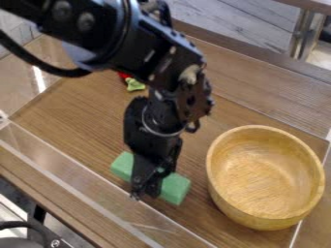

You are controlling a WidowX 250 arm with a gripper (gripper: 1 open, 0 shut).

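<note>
A green block point(171, 187) lies at the front of the wooden table, left of a yellow bowl point(264, 174). My black gripper point(149, 179) is down over the block, shut on it, its fingers covering the block's middle.
The yellow bowl stands close at the right. Small green and red items point(135, 84) sit at the back left, partly behind the arm. The table's left part point(72, 126) is otherwise clear, and a clear edge strip runs along the front.
</note>
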